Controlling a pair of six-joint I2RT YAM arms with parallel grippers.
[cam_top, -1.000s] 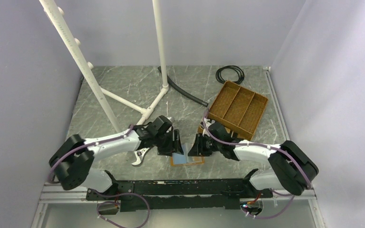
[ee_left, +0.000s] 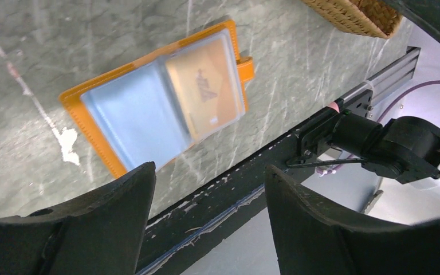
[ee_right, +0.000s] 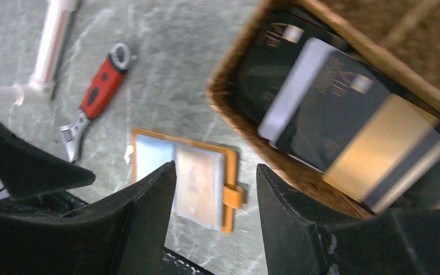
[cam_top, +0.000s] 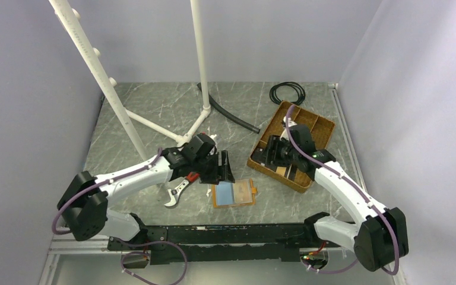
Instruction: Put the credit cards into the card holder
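Note:
The open card holder [cam_top: 234,193], orange with blue and clear sleeves, lies on the grey table; the left wrist view shows it too [ee_left: 137,114]. My left gripper [cam_top: 225,166] is open above it, nothing between its fingers. My right gripper [cam_top: 273,151] is over the wicker tray [cam_top: 295,187], fingers apart and empty. In the tray's near compartment lie several cards, dark, silver and gold [ee_right: 361,149], seen in the right wrist view.
A wrench with red handle [ee_right: 103,86] lies left of the holder. White pipes [cam_top: 154,126] stand at the back left, with a grey tube [cam_top: 234,119] and coiled black cable [cam_top: 287,89] behind.
My right gripper has moved up and right from the holder to over the tray. The left gripper shifted away and back, ending slightly higher and right of where it was.

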